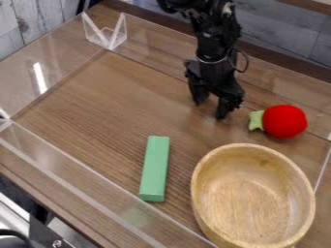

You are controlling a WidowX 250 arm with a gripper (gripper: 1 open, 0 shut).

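The dark gripper [215, 95] hangs from the arm at the top centre, its fingers low over the wooden table [91, 107]. It is open, with nothing between the fingers. To its right lies a red object with a green top [285, 120], like a strawberry or tomato. A green block [154, 167] lies toward the front, and a large pale wooden bowl [253, 199] fills the front right.
A clear wire or plastic holder [106, 29] stands at the back left. The left of the table is otherwise bare. Dark cables and floor show beyond the edges.
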